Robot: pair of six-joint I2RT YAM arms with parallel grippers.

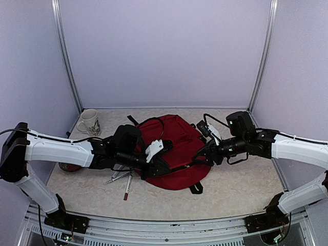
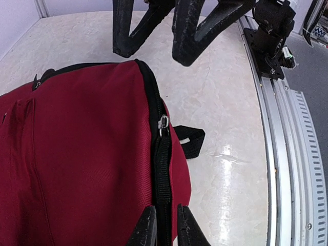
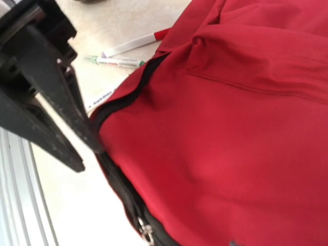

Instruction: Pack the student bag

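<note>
A red backpack (image 1: 174,138) lies on the table, its black zipper along the front edge, with a metal zipper pull (image 2: 164,123) in the left wrist view. My left gripper is low over that zipper at its left part, fingers part open; whether it touches the zipper is unclear. My right gripper (image 1: 205,158) is over the bag's right part near the zipper; its fingers stand apart in the left wrist view, nothing visible between them.
Several markers (image 1: 126,188) lie left front of the bag. A white mug (image 1: 89,120) stands at the back left, a red round object (image 1: 69,167) behind my left arm. The table's front right is clear.
</note>
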